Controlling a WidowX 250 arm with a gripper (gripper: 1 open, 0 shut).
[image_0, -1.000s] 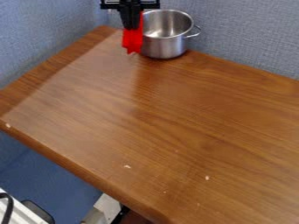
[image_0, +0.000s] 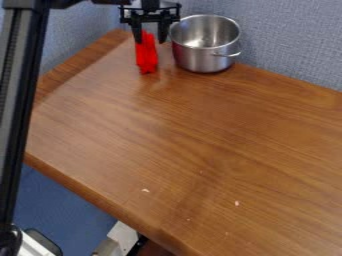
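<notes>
My black gripper (image_0: 148, 28) is at the top of the view, over a red object (image_0: 147, 58) that stands on the wooden table near the back edge. The fingers reach down around its upper part; whether they grip it is unclear. A steel pot (image_0: 205, 52) with side handles stands just right of the red object.
The wooden table (image_0: 201, 160) is clear across its middle and front. Grey-blue padded walls (image_0: 287, 45) border the back and left. The black arm runs down the left side of the view.
The red object and gripper have moved a little left and down, away from in front of the pot. More of the arm shows at the left.
</notes>
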